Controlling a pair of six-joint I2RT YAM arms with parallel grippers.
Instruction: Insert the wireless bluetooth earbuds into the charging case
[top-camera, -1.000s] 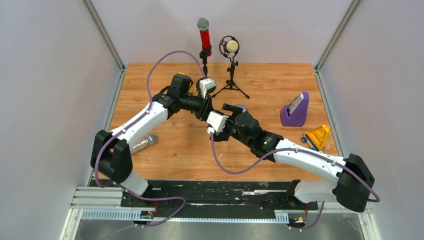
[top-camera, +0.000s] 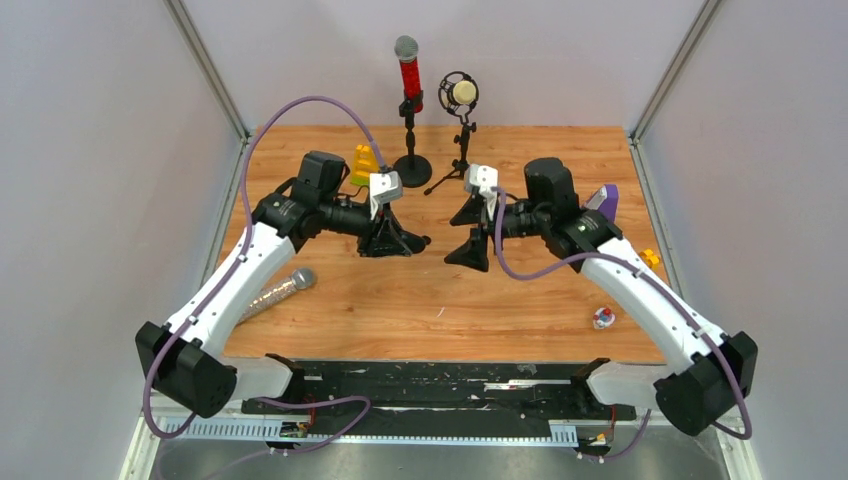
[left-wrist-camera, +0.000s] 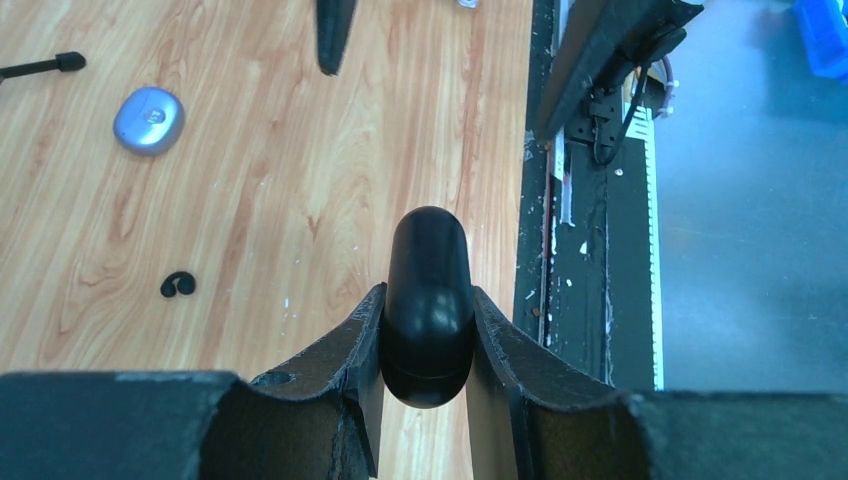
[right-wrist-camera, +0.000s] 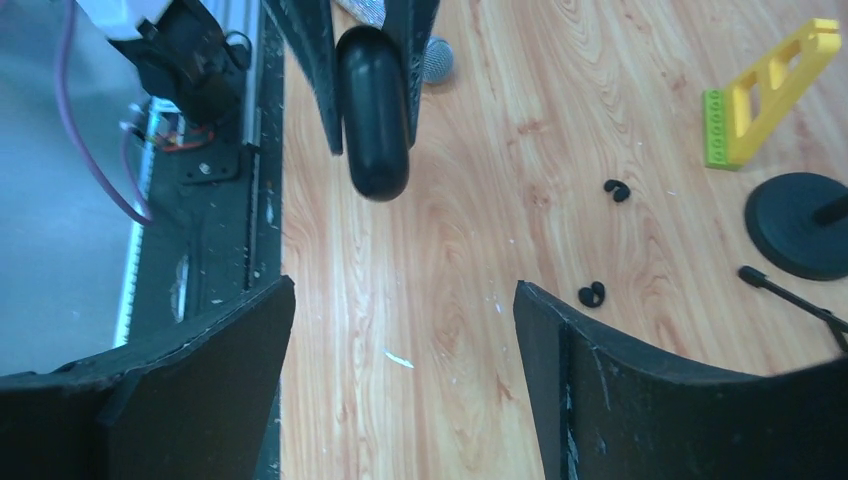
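My left gripper (top-camera: 412, 244) is shut on a glossy black rounded case (left-wrist-camera: 428, 300), which stands lengthwise between its fingers. The same black case (right-wrist-camera: 374, 115) shows near the top of the right wrist view, its lid closed as far as I can tell. My right gripper is open, facing the case from the right with a gap between them and nothing in its fingers. Two small black earbuds lie apart on the table: one earbud (right-wrist-camera: 592, 294) nearer the right gripper, another earbud (right-wrist-camera: 617, 190) farther off. One black earbud (left-wrist-camera: 178, 284) appears in the left wrist view.
A silver-blue rounded box (left-wrist-camera: 149, 120) lies on the wooden table. Microphone stands rise at the back, including a round black base (right-wrist-camera: 795, 225) and a tripod (top-camera: 462, 160). A microphone (top-camera: 280, 290) lies at left, a purple object (top-camera: 606, 202) at right. The front middle is clear.
The grippers were close together at the case and are now apart. The right arm has drawn back to the right; the left has shifted left and slightly forward, keeping the case.
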